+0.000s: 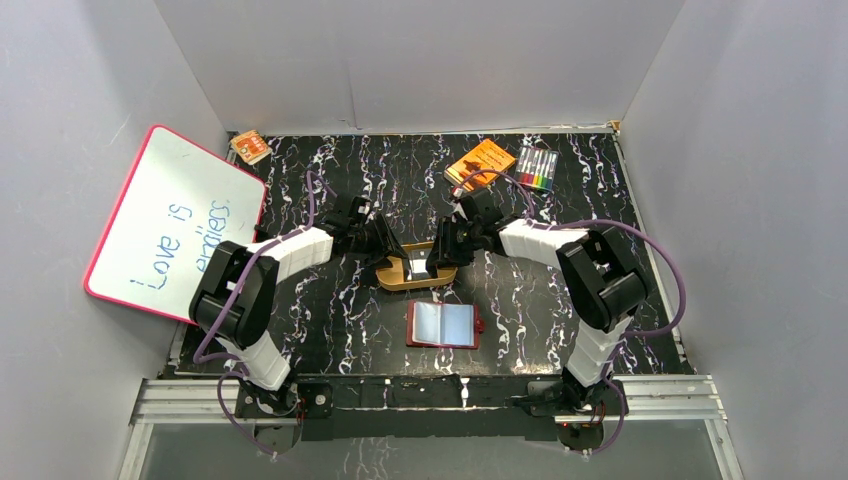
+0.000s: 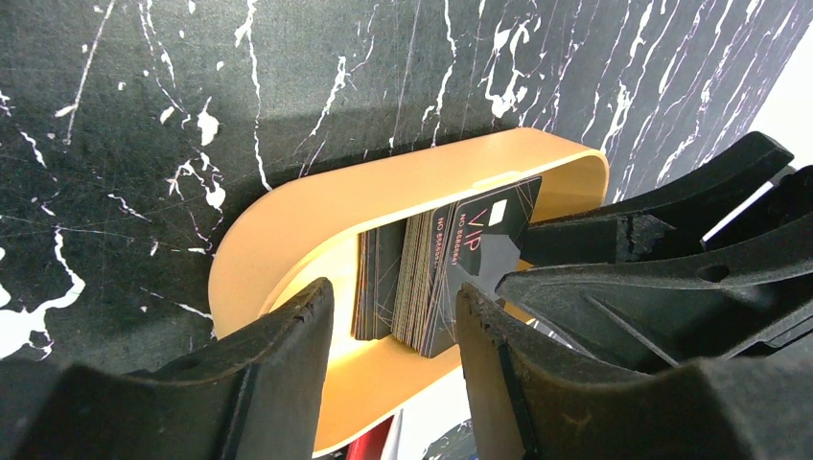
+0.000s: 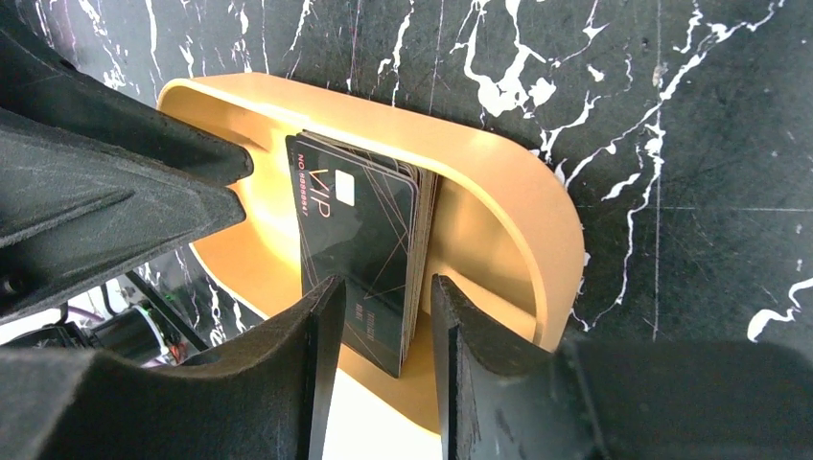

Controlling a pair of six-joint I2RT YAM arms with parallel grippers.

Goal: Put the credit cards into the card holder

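Observation:
Several black VIP cards lie leaning in a stack inside the orange oval tray mid-table. In the right wrist view, the face of the front card is turned up. My left gripper is open over the tray's left part, a gap between its fingertips. From the right side my right gripper reaches over the same tray, open, its fingertips near the cards' lower edge; contact cannot be told. The red card holder lies spread open in front of the tray, clear sleeves up.
An orange book and a box of coloured pens lie at the back. A whiteboard leans at the left. The two grippers are close together over the tray.

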